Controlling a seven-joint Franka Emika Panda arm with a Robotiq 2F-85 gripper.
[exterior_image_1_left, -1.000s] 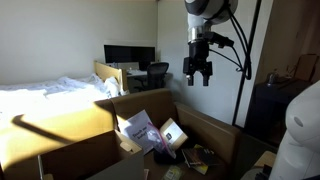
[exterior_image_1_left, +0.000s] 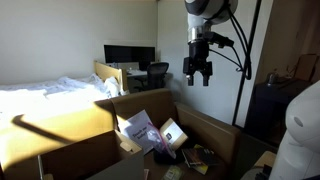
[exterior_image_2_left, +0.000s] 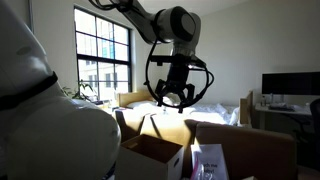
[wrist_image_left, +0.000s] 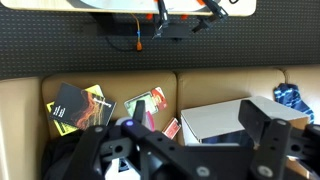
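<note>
Above the seat of a brown sofa (exterior_image_1_left: 215, 130), my gripper (exterior_image_1_left: 197, 79) hangs in the air, its fingertips pointing down and apart. It is open, with nothing visible between the fingers, and touches none of the things below. On the seat, a white and pink book or packet (exterior_image_1_left: 140, 129) leans on the backrest beside another pale one (exterior_image_1_left: 173, 134). The wrist view shows a dark book (wrist_image_left: 80, 107) over something yellow, and a small colourful booklet (wrist_image_left: 147, 102). My gripper's dark body covers part of the seat there.
An open box (wrist_image_left: 225, 118) stands on the sofa, with a blue patterned cloth (wrist_image_left: 292, 101) near it. Behind the sofa are a bed (exterior_image_1_left: 55, 95), a desk chair (exterior_image_1_left: 158, 74) and a monitor (exterior_image_1_left: 130, 55). The air around my gripper is clear.
</note>
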